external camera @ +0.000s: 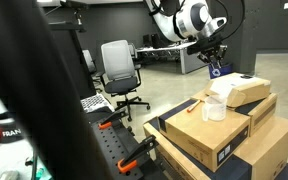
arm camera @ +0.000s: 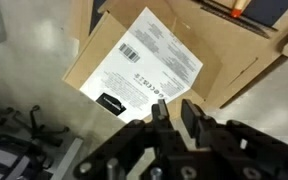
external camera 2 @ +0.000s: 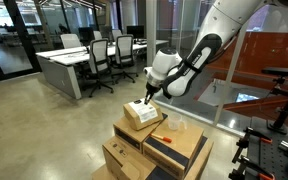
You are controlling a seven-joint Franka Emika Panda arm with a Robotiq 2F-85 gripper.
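My gripper is open in the wrist view, its two dark fingers apart with nothing between them. It points toward a cardboard surface that carries a white printed label [arm camera: 144,65] with a barcode. The fingertips overlap the label's lower edge in the picture; I cannot tell their distance from it. An orange stick-like object [arm camera: 237,8] shows at the top edge there. In the first exterior view, an orange object [external camera: 192,105] lies on a cardboard box [external camera: 199,128], beside a pale, translucent container [external camera: 215,107]. My gripper is just above the labelled box in the exterior views.
A smaller cardboard box [external camera: 246,92] sits behind the container. My white arm reaches over the boxes. Office chairs [external camera: 119,65] and desks stand farther back. Open floor [external camera 2: 44,125] lies left of the boxes in the second exterior view.
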